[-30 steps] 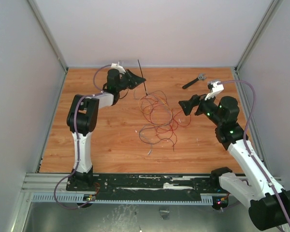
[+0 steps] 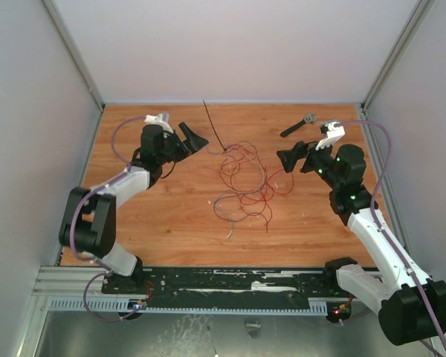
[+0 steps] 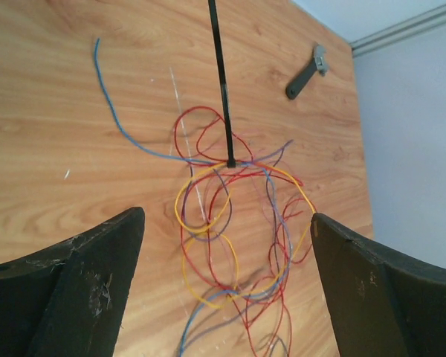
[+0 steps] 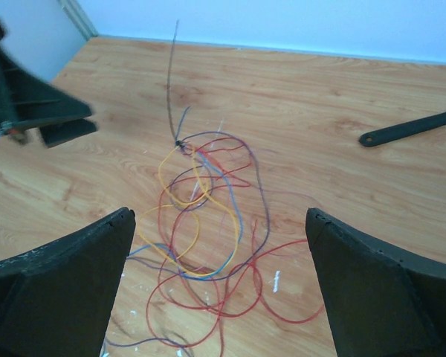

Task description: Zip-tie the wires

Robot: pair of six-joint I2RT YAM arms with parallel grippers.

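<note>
A loose bundle of red, blue and yellow wires point(image 2: 241, 175) lies spread over the middle of the table. Around its far end sits a black zip tie, its long tail sticking up from the wires; the right wrist view shows the tail point(image 4: 169, 89) too. To the left of the tie, clear of it, my left gripper point(image 2: 195, 134) is open and empty. My right gripper point(image 2: 290, 158) stands open above the table, right of the wires, with nothing between its fingers.
A wrench with a black handle point(image 2: 298, 125) lies at the back right, beyond the right gripper. Small white scraps point(image 4: 276, 281) are scattered near the wires. The front of the wooden table point(image 2: 163, 238) is bare.
My left gripper was at the tie's tail and has drawn back to the left. The tail and the tied wire ends have shifted slightly. My right gripper has barely moved.
</note>
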